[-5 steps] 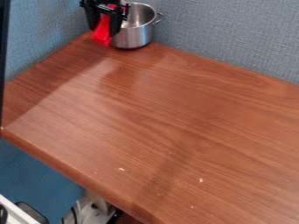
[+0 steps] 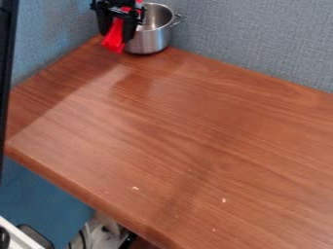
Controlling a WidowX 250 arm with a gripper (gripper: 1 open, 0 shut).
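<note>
A steel pot (image 2: 152, 35) with a side handle stands at the back left corner of the wooden table (image 2: 182, 146). Just left of its rim, at the top of the view, my black gripper (image 2: 120, 19) is shut on a red object (image 2: 113, 35), which hangs down in front of the pot's left side. The object's exact shape and the fingertips are hard to make out.
The rest of the tabletop is clear apart from a few small pale specks. Grey fabric walls run behind the table and along its left. Cables and white equipment sit below the near left edge.
</note>
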